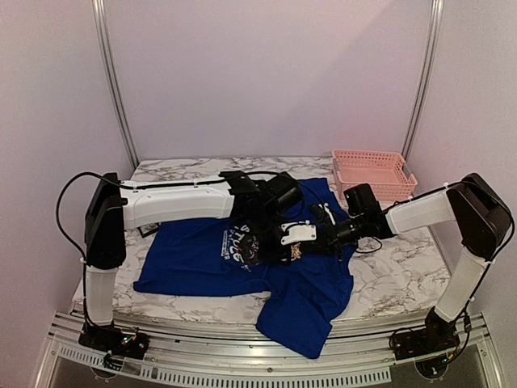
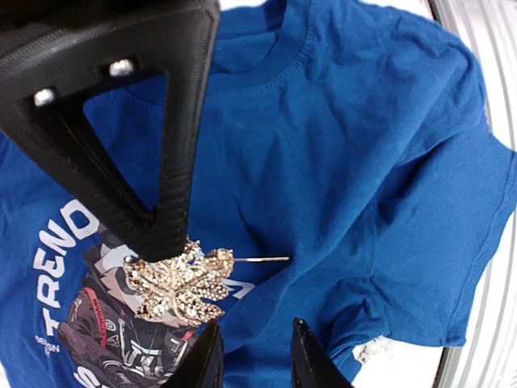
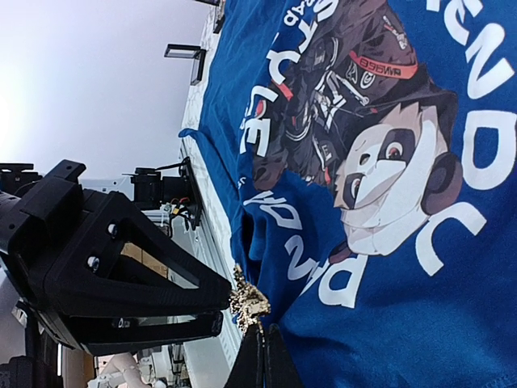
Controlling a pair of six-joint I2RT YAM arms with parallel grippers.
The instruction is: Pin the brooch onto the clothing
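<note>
The blue T-shirt (image 1: 186,259), printed with a panda figure and white lettering, lies spread on the marble table. A glittery gold brooch (image 2: 174,287) is held in the fingertips of my right gripper (image 1: 287,246), its pin pointing sideways over the fabric in the left wrist view. My left gripper is partly open near the brooch (image 3: 249,299), low at the shirt, which is bunched into a fold there. Whether the pin passes through the cloth cannot be told.
A pink plastic basket (image 1: 373,158) sits at the back right. A small dark framed object (image 1: 148,229) lies at the left edge of the shirt. Bare marble (image 1: 396,275) shows on the right of the table.
</note>
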